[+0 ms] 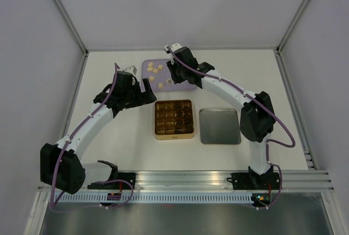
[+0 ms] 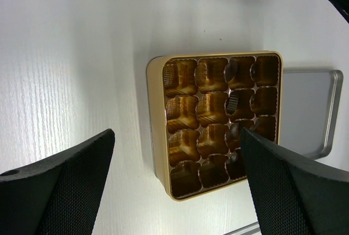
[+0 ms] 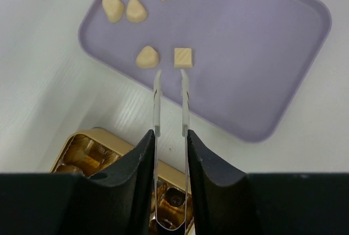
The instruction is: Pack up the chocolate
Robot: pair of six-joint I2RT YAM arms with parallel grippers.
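Note:
A purple tray (image 1: 180, 85) holds several cream chocolates, among them a square one (image 3: 182, 57) and a rounded one (image 3: 147, 58). My right gripper is over the tray, its pale fingertips apart just below the square piece; nothing clearly shows between them. Below the tray is the gold compartmented box (image 1: 174, 119); the right wrist view shows dark round pieces in some cells. My left gripper (image 1: 145, 90) stands open at the box's upper left, empty, with the box between its fingers from above in the left wrist view.
A grey metal tray (image 1: 220, 126) lies right of the box. The white table is clear at the left and at the far right. Walls and metal rails border the table.

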